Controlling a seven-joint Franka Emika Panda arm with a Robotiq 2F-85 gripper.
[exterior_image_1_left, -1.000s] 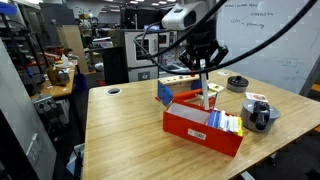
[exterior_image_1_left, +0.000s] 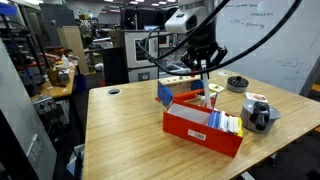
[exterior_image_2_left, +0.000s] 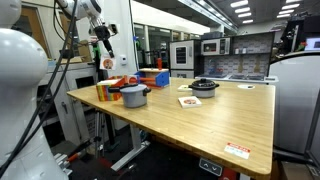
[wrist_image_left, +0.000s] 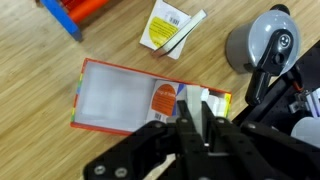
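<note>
My gripper (exterior_image_1_left: 204, 74) is shut on a thin white item (exterior_image_1_left: 206, 88) that hangs upright beneath it, probably a book or booklet. The item's lower end is over the red box (exterior_image_1_left: 188, 125) and overlaps its inside in exterior view 1; whether it touches the box floor I cannot tell. Several books (exterior_image_1_left: 225, 122) stand packed at the right end of the box. From above, in the wrist view, the box's left part (wrist_image_left: 113, 98) is empty, and a book with an orange and white cover (wrist_image_left: 162, 99) lies near its middle. My fingers cover part of the right end.
A grey pot (exterior_image_1_left: 260, 115) with a black handle stands close to the box's right side. Behind the box is a blue and red rack (exterior_image_1_left: 180, 88). A white card or booklet (wrist_image_left: 163, 28) lies beyond the box. The table's left side (exterior_image_1_left: 125, 125) is clear.
The arm and the white item have shifted only slightly over the box. The box, the books in it and the pot have stayed in place.
</note>
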